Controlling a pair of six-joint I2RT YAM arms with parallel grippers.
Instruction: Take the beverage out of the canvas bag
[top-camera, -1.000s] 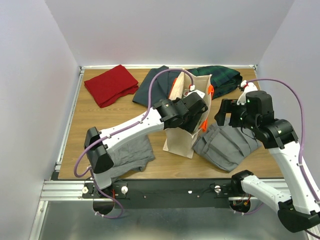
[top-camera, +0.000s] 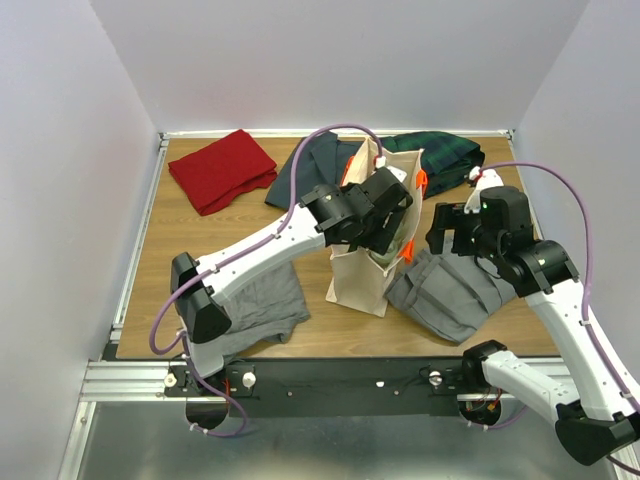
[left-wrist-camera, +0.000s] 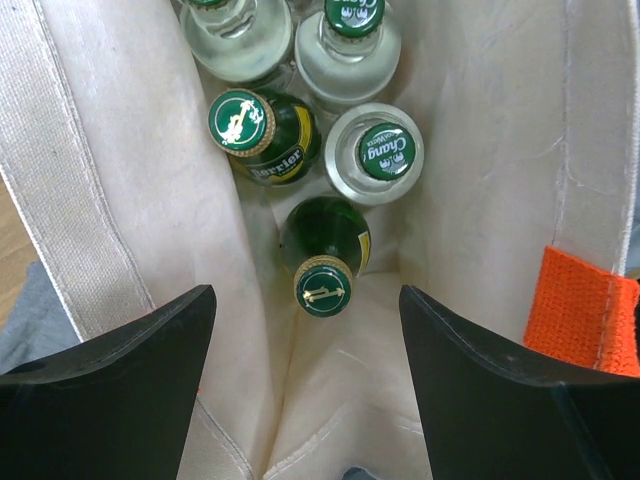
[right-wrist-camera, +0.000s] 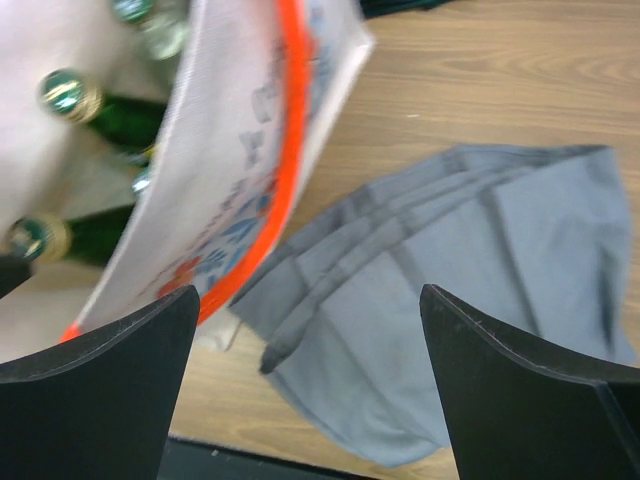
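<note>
The canvas bag (top-camera: 358, 285) stands upright at the middle of the table, its mouth facing up. My left gripper hangs over that mouth, fingers spread apart, nothing held between them. Below it in the left wrist view, a green bottle (left-wrist-camera: 325, 235) stands lowest, its cap lined up with the gap. Another green bottle (left-wrist-camera: 275, 140) and several clear bottles, one a clear bottle (left-wrist-camera: 375, 155), stand further up inside the bag. Right of the bag, my right gripper is open and empty above a grey cloth (right-wrist-camera: 380, 310). Its view catches bottles through the bag's opening.
Folded cloths lie around the bag: a red cloth (top-camera: 223, 172) at back left, a dark green plaid cloth (top-camera: 440, 158) behind, a grey cloth (top-camera: 262, 310) at front left. The bag's orange strap (left-wrist-camera: 570, 310) sticks out beside its rim. Bare wood shows at left.
The left gripper has tilted and shifted slightly over the bag's mouth, while the right gripper has moved a little about its place. The bag and cloths stay put.
</note>
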